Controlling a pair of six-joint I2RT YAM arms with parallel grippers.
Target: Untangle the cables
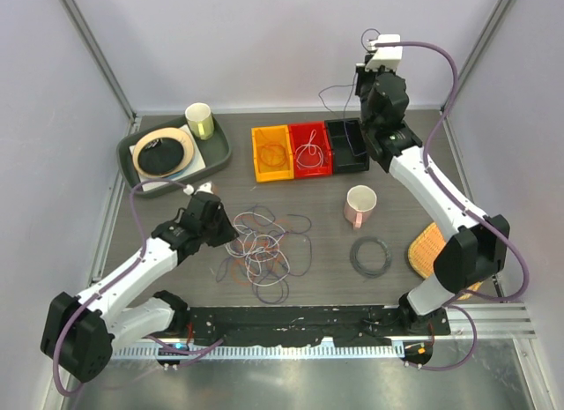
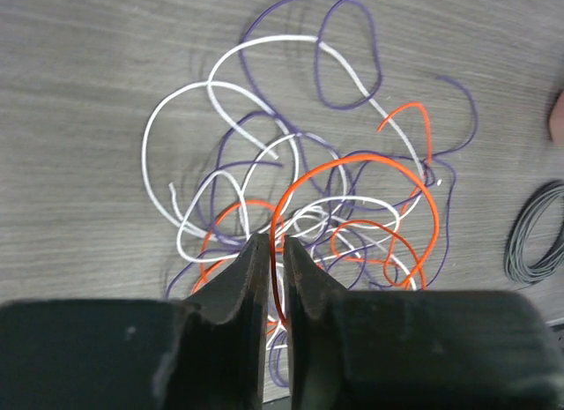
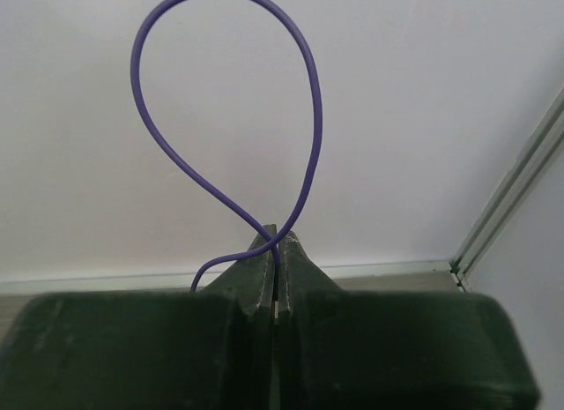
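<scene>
A tangle of white, orange and purple cables (image 1: pixel 257 251) lies on the table. Just left of it in the top view is my left gripper (image 1: pixel 231 238). In the left wrist view its fingers (image 2: pixel 255 273) stand a narrow gap apart, and an orange cable (image 2: pixel 432 218) curves down into that gap; whether they touch it is unclear. High at the back right, my right gripper is shut on a purple cable (image 3: pixel 315 119). That cable loops above the fingertips, and in the top view its strands hang toward the black bin (image 1: pixel 359 169).
The yellow bin (image 1: pixel 258 163) has an orange cable inside, the red bin (image 1: pixel 324 168) a white one. A pink mug (image 1: pixel 359 203), a grey cable coil (image 1: pixel 357 262) and a woven mat (image 1: pixel 423 251) sit right. A tray (image 1: pixel 220 154) with dishes occupies the back left.
</scene>
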